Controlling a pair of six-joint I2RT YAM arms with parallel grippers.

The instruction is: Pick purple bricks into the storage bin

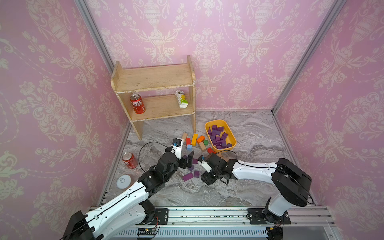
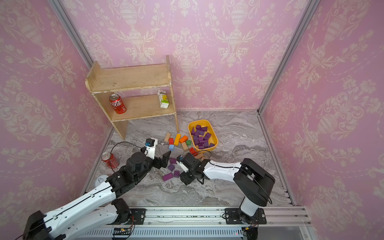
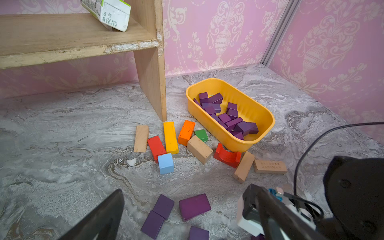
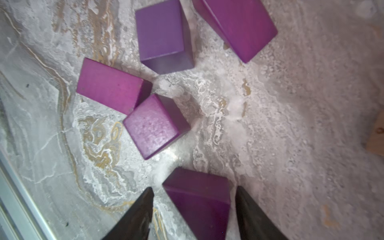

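Several purple bricks lie loose on the marble table, such as the long brick (image 1: 188, 176) and the small one (image 3: 163, 207). In the right wrist view a purple brick (image 4: 196, 204) sits between the fingers of my right gripper, which is down at the table, part open. My left gripper (image 1: 188, 158) is open above the purple bricks, left of the right one, with nothing visible held. The yellow bin (image 3: 258, 136) at the back holds many purple bricks.
Coloured and plain wooden blocks (image 3: 170, 138) lie before the bin. A wooden shelf (image 1: 154, 80) with a can and carton stands at the back left. A can (image 1: 129, 160) and white lid (image 1: 123, 182) are on the left. The table's right side is fairly clear.
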